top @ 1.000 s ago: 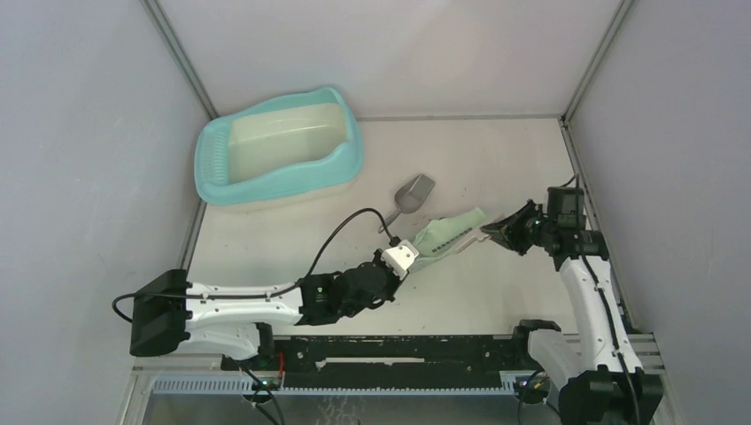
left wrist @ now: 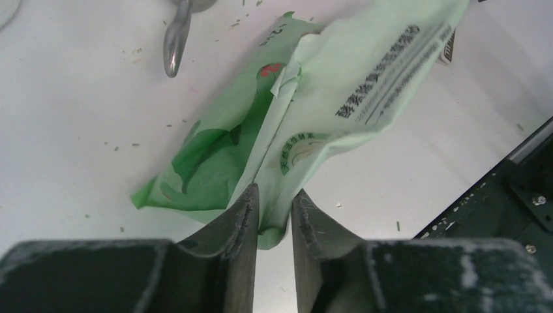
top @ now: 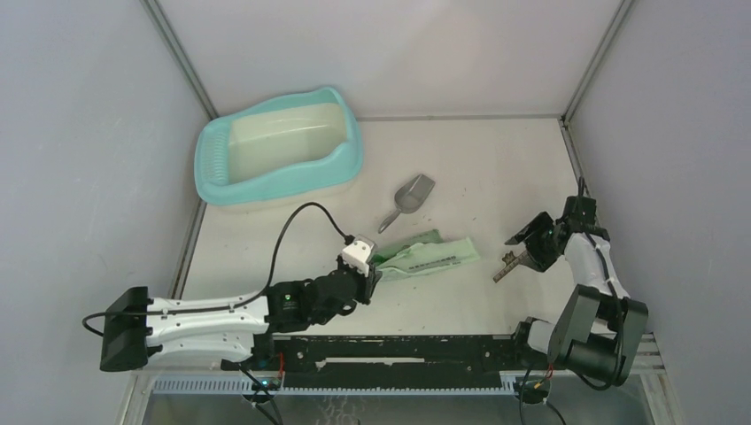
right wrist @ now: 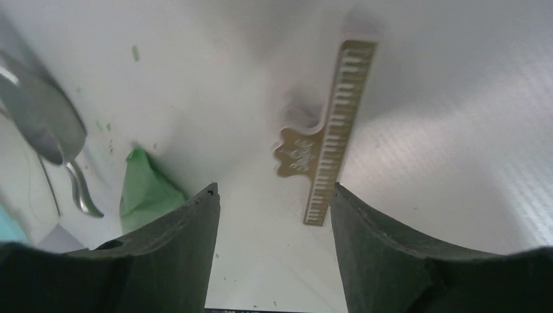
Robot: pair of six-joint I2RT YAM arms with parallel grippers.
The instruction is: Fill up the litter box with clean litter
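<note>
The pale green printed litter bag [left wrist: 365, 85] lies slack on the table, its lower end between the fingers of my left gripper, which is part open. My right gripper is part open over a small golden cutter-like tool [right wrist: 332, 130] lying flat at the table's right, nothing between its fingers. The turquoise litter box [top: 212, 168] stands at the back left with a pale, smooth bottom. A metal scoop [top: 409, 195] lies behind the bag.
Grey walls [top: 655, 177] enclose the table on the sides and back. The table [top: 478, 159] is clear at the back right and at the left in front of the box.
My left gripper has moved left, the bag with it. My right gripper has backed right from the bag; the small tool now lies on the table below it.
</note>
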